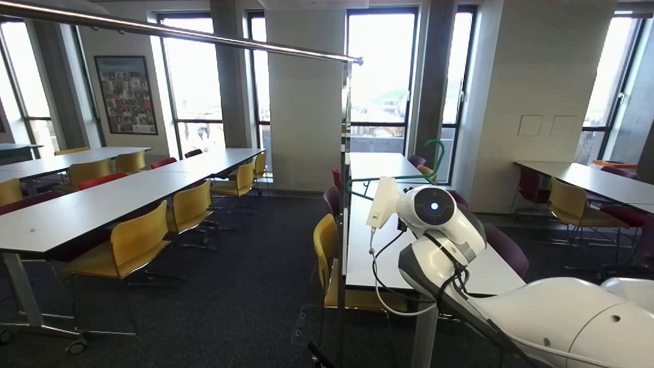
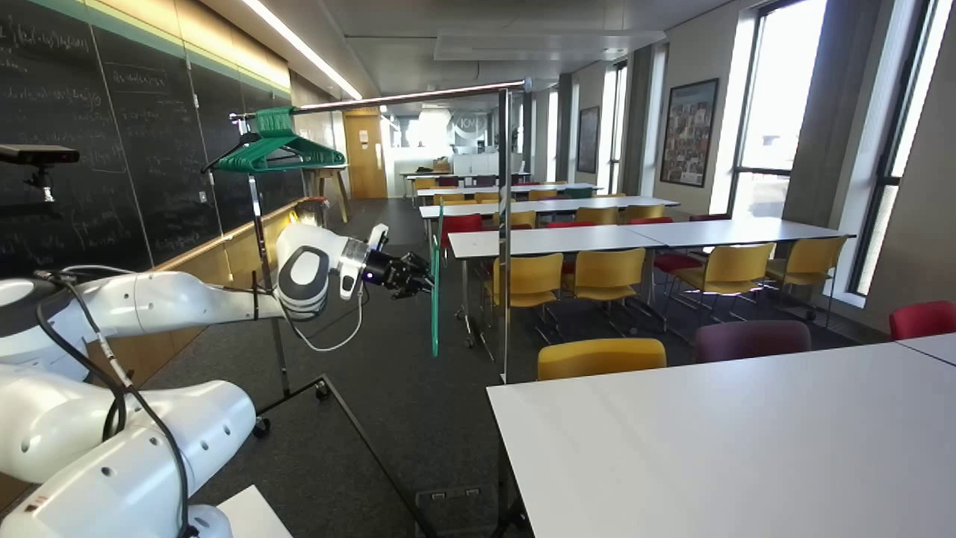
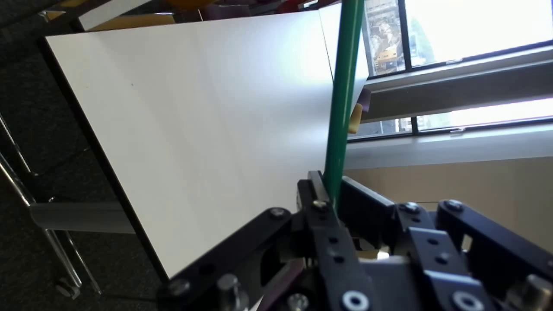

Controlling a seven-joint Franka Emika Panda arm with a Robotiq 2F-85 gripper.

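Observation:
A green hanger is pinched between the fingers of my gripper, its bar running up out of the wrist view. From the first outside view, the hanger shows behind the wrist, hook on the right and body reaching left; the fingers are hidden there. Seen edge-on in the second outside view, the hanger stands upright in front of my gripper, below the level of the clothes rail. Several green hangers hang together at the rail's far left end.
The rack's upright post stands just beyond the held hanger. White tables and yellow chairs lie past the rack. The rail is bare over its stretch in the first outside view.

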